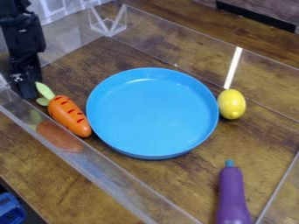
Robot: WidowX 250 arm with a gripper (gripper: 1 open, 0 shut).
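The black gripper [24, 77] is at the upper left edge of the view, low by the clear wall and partly out of frame; the detail of its fingertips is hard to make out. An orange toy carrot [68, 115] with a pale green top lies just to its lower right. A round blue plate [152, 112] sits in the middle of the wooden surface.
A yellow lemon [232, 104] lies right of the plate, a purple eggplant [230, 194] at the lower right. Clear walls bound the area, with a blue object [7, 208] outside at lower left. The back of the surface is free.
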